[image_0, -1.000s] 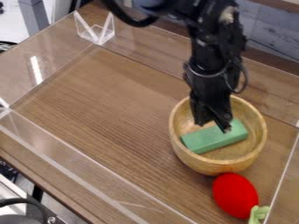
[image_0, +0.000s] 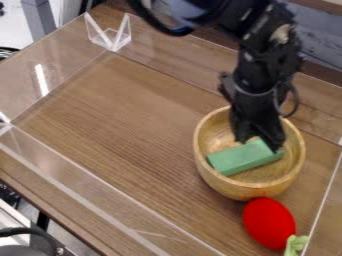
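Note:
The black robot gripper (image_0: 246, 130) hangs over the back part of a wooden bowl (image_0: 214, 184), its tips down inside the rim; it looks shut, though blur hides what is between its fingers. A light green block (image_0: 235, 159) lies in the bowl, partly below the gripper.
A red object with a green top (image_0: 267, 224) lies right in front of the bowl. A clear plastic item (image_0: 110, 32) stands at the back left near the table's edge. The left and middle of the wooden table (image_0: 107, 130) are otherwise clear.
The gripper has come down and shifted within the bowl's area. The green block has stayed still within the bowl.

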